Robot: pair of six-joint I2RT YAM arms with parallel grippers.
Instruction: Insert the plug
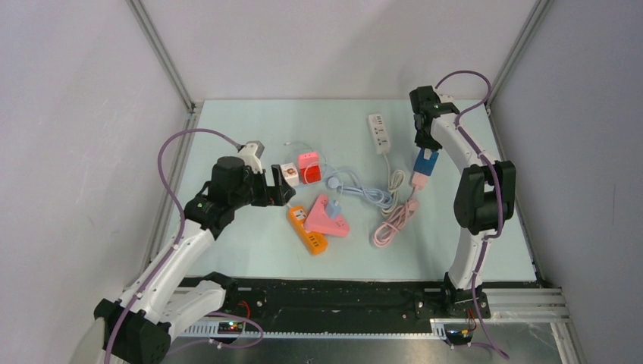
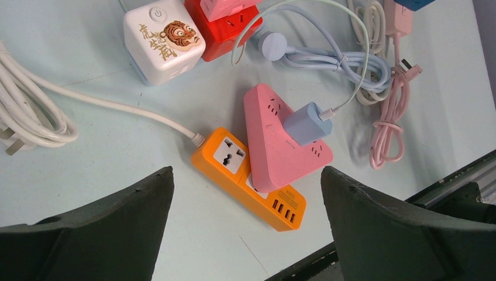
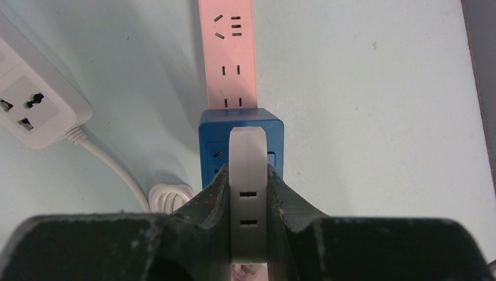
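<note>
A slim white plug [image 3: 247, 158] with two dark slots on top stands against a blue socket block [image 3: 212, 147]. No gap shows between plug and block, but its pins are hidden, so how deep it sits I cannot tell. The blue block rests on a pink power strip [image 3: 232, 50]. My right gripper has a dark finger against each side of the plug, shut on it. In the top view, that gripper [image 1: 428, 144] is just behind the blue block [image 1: 425, 164]. Over the left half, my left gripper hangs open and empty.
An orange strip [image 2: 248, 184] partly under a pink triangular block [image 2: 278, 137] lies below the left gripper, near a white cube [image 2: 164, 41] and red block [image 2: 234, 29]. A white strip [image 1: 378, 134] stands left of the right gripper. Table right of the blue block is clear.
</note>
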